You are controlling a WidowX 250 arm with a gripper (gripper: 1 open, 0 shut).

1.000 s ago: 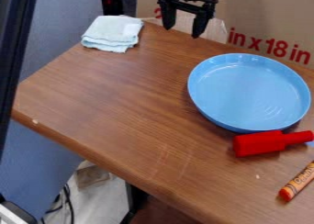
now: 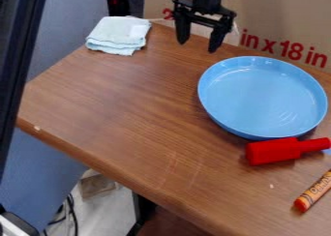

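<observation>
My black gripper hangs over the back of the wooden table, above and behind the blue plate. Its two fingers are spread apart, with nothing visible between them. A folded pale blue cloth lies at the back left of the table. A red bottle-like object lies on its side just in front of the plate, and an orange crayon-like stick lies at the lower right, partly out of frame.
The middle and left of the table are otherwise bare. A cardboard sheet with red print stands behind the table. The table's left edge drops to a floor area with cables.
My gripper has moved slightly down and a little to the right over the last second. The objects on the table have not moved.
</observation>
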